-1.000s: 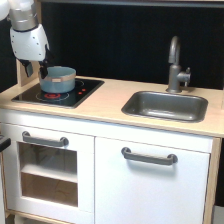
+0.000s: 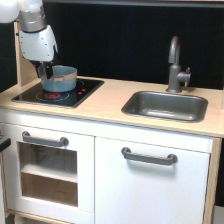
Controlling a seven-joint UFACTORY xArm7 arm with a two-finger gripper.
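A blue-grey pot (image 2: 62, 80) stands on the black cooktop (image 2: 86, 90) at the left end of the counter. The white arm comes down from the upper left. Its dark gripper (image 2: 45, 72) is at the pot's left rim and overlaps it in this view. Whether the fingers touch the rim, or are open or shut, is too small to make out.
To the right, a metal sink (image 2: 165, 104) with a tall grey faucet (image 2: 176, 65) is set into the light wooden counter (image 2: 112, 105). Bare counter lies between cooktop and sink. Below are a glass-fronted oven door (image 2: 48, 165) and a white cabinet door (image 2: 145, 188) with bar handles.
The arm and gripper have shifted right, from just left of the pot to over its left rim. The pot appears in nearly the same place.
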